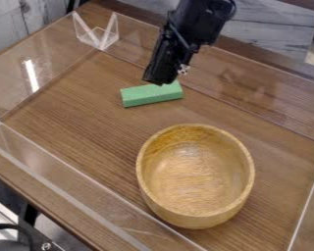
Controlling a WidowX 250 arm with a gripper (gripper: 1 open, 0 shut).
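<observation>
The black robot arm reaches down from the top of the camera view, its gripper (164,67) hanging just above and behind a green block (150,94) on the wooden table. Whether the fingers are open or shut is hard to make out. A large round tan bowl (195,203) sits empty in the near right part of the table.
A clear plastic holder (97,31) stands at the back left. The table's left and middle areas (81,127) are mostly bare, as is the far right side. Black cables or parts lie at the bottom left corner.
</observation>
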